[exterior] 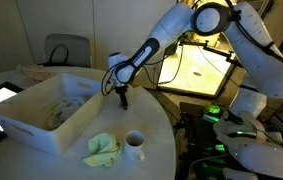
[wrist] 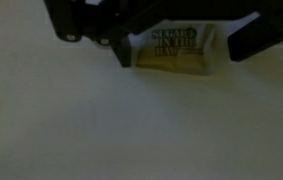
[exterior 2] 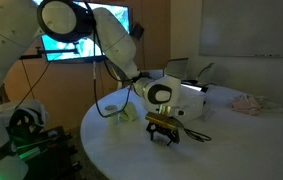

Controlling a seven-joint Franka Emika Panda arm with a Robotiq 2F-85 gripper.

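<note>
A small brown-and-white packet printed "SUGAR IN THE RAW" [wrist: 176,50] lies on the pale table in the wrist view. Dark fingers stand on either side of it, well apart, so my gripper is open around or just above the packet; whether either finger touches it I cannot tell. Exterior view 1 has the gripper [exterior: 118,97] pointing down, low over the table beside the white box. In exterior view 2 the gripper [exterior 2: 163,131] is also close to the tabletop, and the packet cannot be made out there.
An open white box [exterior: 31,134] with some items inside stands beside the gripper. Nearer the camera are a pale green cloth [exterior: 103,151] and a white mug [exterior: 134,147]. A pinkish cloth [exterior 2: 247,104] lies toward the back. Bare table spreads in front of the gripper in exterior view 2.
</note>
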